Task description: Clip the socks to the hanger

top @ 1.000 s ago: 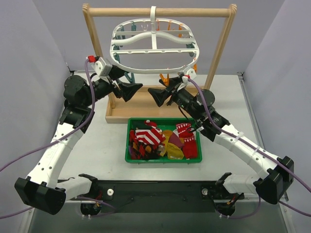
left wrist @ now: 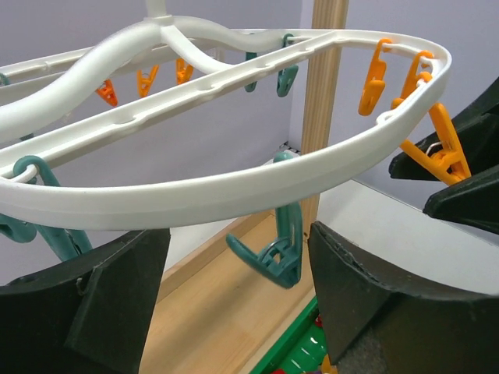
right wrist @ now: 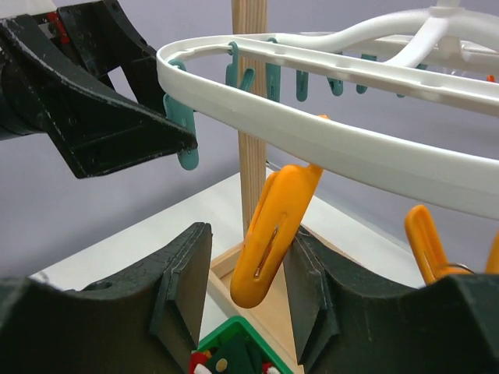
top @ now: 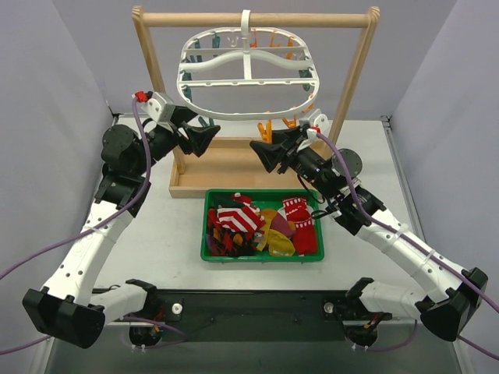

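The white hanger (top: 248, 109) hangs from the wooden frame with teal and orange clips. My left gripper is part open around a hanging teal clip (left wrist: 284, 249), which sits between and just beyond its fingers. My right gripper is part open, with an orange clip (right wrist: 277, 226) hanging between and above its fingers; whether they touch it is unclear. Socks in red, white, yellow and dark colours (top: 240, 220) lie in the green tray (top: 265, 259) below.
A wooden box (top: 187, 191) stands under the hanger, behind the tray. The frame's upright posts (top: 355, 66) flank both arms. Bare white table (top: 148, 249) shows at either side.
My right gripper has moved slightly right since a second ago, by the orange clip. My left gripper has drawn slightly left and back from where it was. The socks are unchanged.
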